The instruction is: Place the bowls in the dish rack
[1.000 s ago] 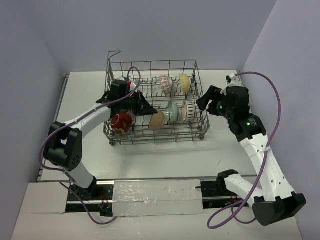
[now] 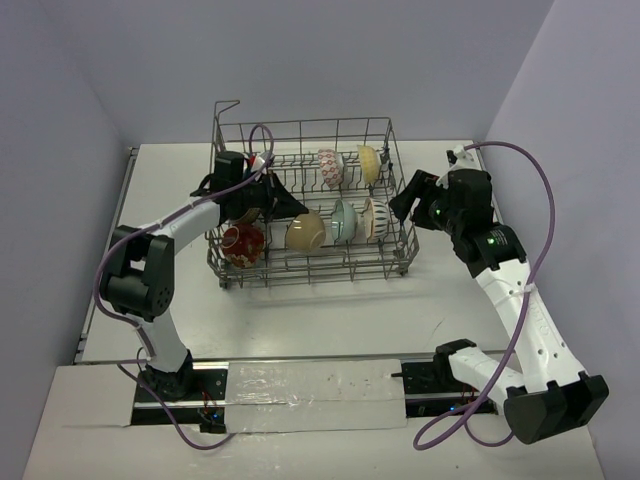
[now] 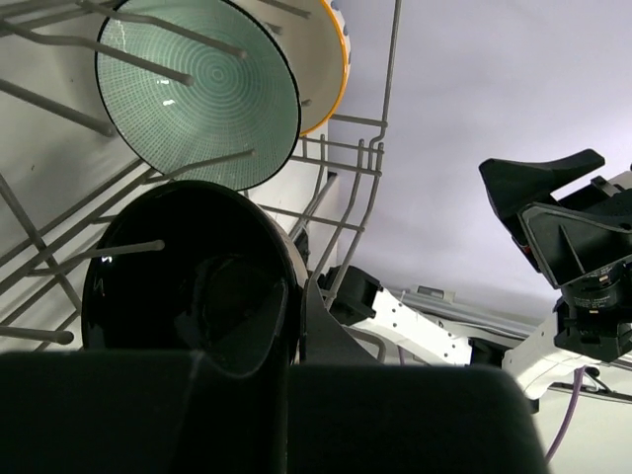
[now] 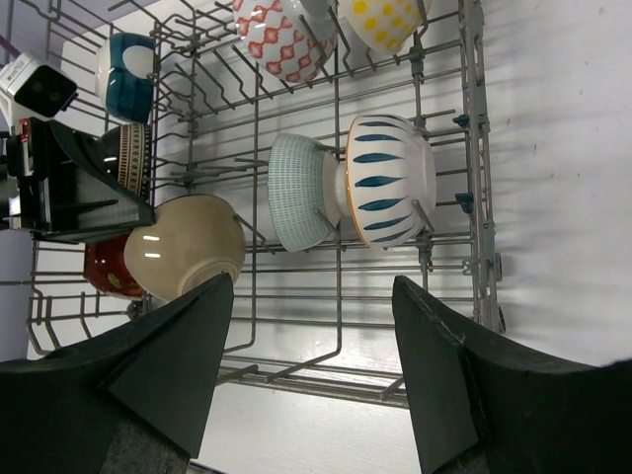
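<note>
In the top view a tan bowl (image 2: 305,231) stands tilted on its side in the front row of the dish rack (image 2: 310,268). My left gripper (image 2: 298,208) is shut on its rim; the left wrist view shows the bowl's dark inside (image 3: 188,272) right at the fingers. To its right sit a pale green bowl (image 4: 294,193) and a white bowl with blue marks (image 4: 390,181), both on edge. A red bowl (image 2: 243,243) is on its left. Beyond the rack's right side my right gripper stands open, with nothing between its fingers.
A red-patterned bowl (image 4: 284,38) and a yellow-dotted bowl (image 4: 383,22) occupy the back row. At the left are a teal cup-like bowl (image 4: 126,77) and a dark patterned bowl (image 4: 133,156). Wire tines stand close around the tan bowl. The counter (image 2: 300,325) before the rack is clear.
The tan bowl has shifted slightly left, away from the pale green bowl, and has turned so more of its rounded outside faces up. My left gripper moved with it. The right arm has barely moved.
</note>
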